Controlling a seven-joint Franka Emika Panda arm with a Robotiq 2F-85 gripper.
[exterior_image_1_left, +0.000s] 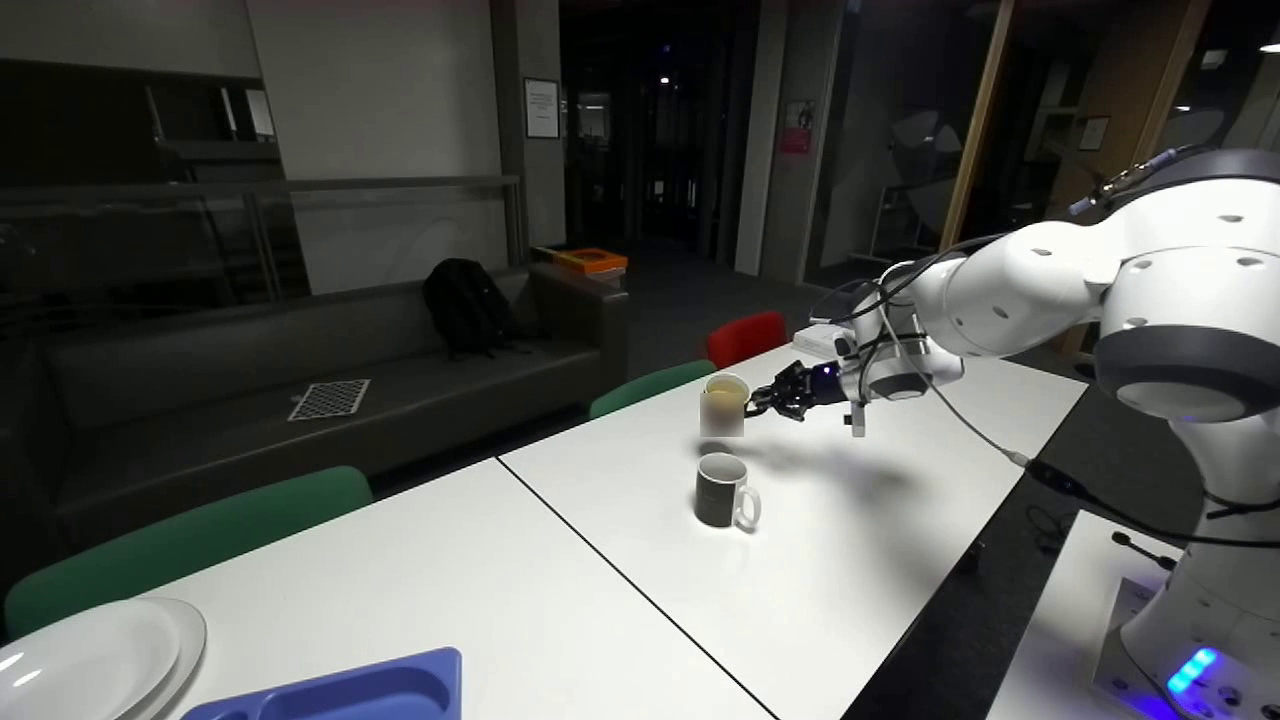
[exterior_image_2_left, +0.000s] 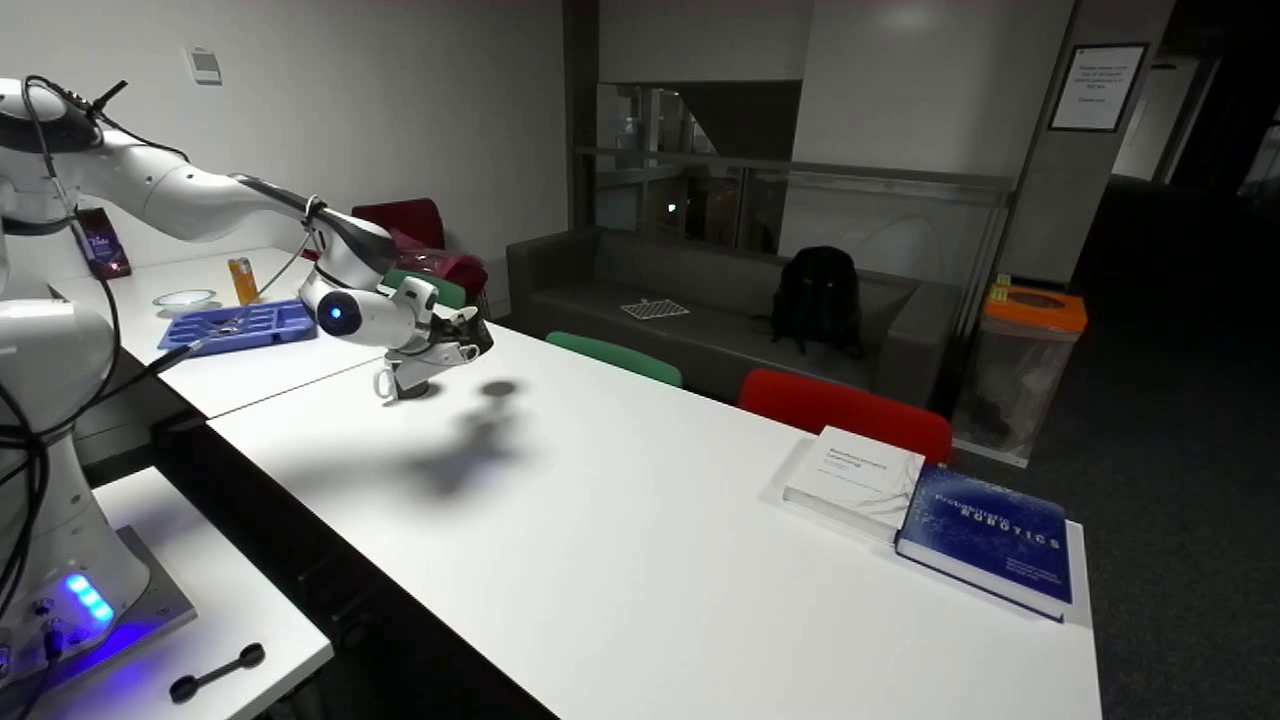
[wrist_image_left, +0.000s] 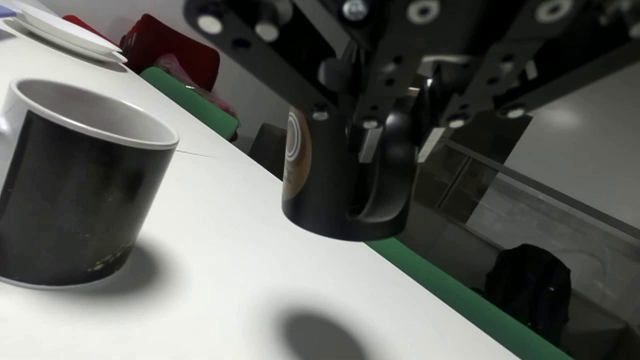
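Note:
A dark mug (wrist_image_left: 336, 192) with a brown print hangs above the white table, its shadow on the surface below. My gripper is shut on its handle (wrist_image_left: 387, 186). The exterior view 1 shows this mug (exterior_image_1_left: 723, 414) held nearly upright, its pale inside visible, at the tip of my gripper (exterior_image_1_left: 761, 404). Standing on the table is a second mug (exterior_image_1_left: 720, 494), black outside with a white rim and white handle. It appears at the left of the wrist view as a large black mug (wrist_image_left: 78, 198), apart from the held one. In exterior view 2 my arm hides much of both mugs.
White plates (exterior_image_1_left: 114, 660) and a blue tray (exterior_image_1_left: 360, 690) lie at the table's near left in exterior view 1. Two books, one white (exterior_image_2_left: 854, 474) and one blue (exterior_image_2_left: 990, 534), rest at the other end. Between them and the arm the tabletop is clear.

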